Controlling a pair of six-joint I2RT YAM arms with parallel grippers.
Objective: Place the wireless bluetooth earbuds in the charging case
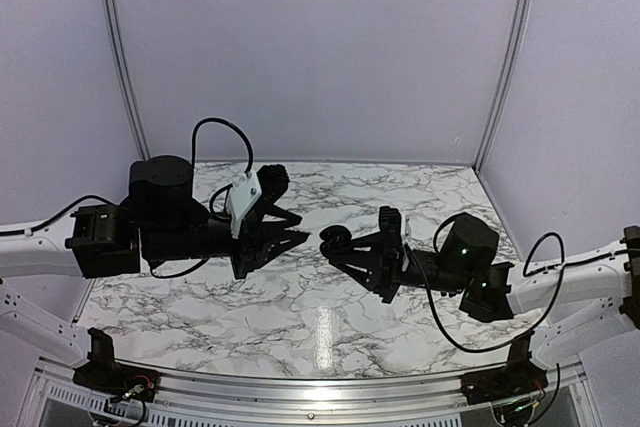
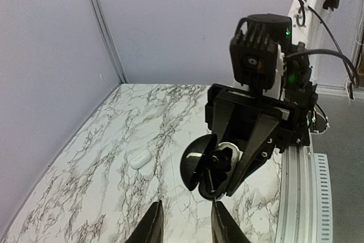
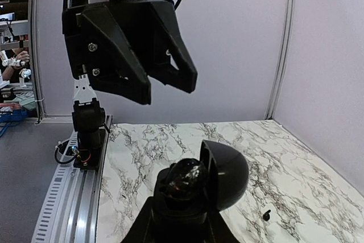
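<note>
The black charging case [image 1: 336,237] is held up over the table, with my right gripper [image 1: 345,252] shut on it. In the left wrist view its rounded lid [image 2: 196,162] stands open. A glossy dark earbud [image 3: 186,177] shows in the case in the right wrist view; how deep it sits I cannot tell. Another small black earbud [image 3: 266,215] lies on the marble table. To the left of the case, apart from it, my left gripper [image 1: 303,228] is open. Its fingers [image 2: 151,224] have nothing between them in the left wrist view.
A pale oval patch [image 2: 140,159] shows on the table; whether it is an object or a reflection I cannot tell. The marble tabletop [image 1: 240,337] is clear toward the front. Grey walls [image 1: 320,57] enclose the back and sides.
</note>
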